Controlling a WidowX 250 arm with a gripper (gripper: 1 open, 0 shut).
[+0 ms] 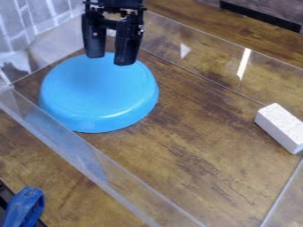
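My black gripper [112,53] hangs at the top of the view over the back of a round blue disc [98,96], which looks like an upturned plastic bowl or lid. The two fingers stand apart with a gap between them, and I see nothing held in it. Whether the fingertips touch the blue disc I cannot tell.
A white speckled block [281,128] lies at the right on the wooden floor [201,151]. A blue object [24,206] sits at the lower left. Clear walls border the area, with a crumpled light lining at the upper left.
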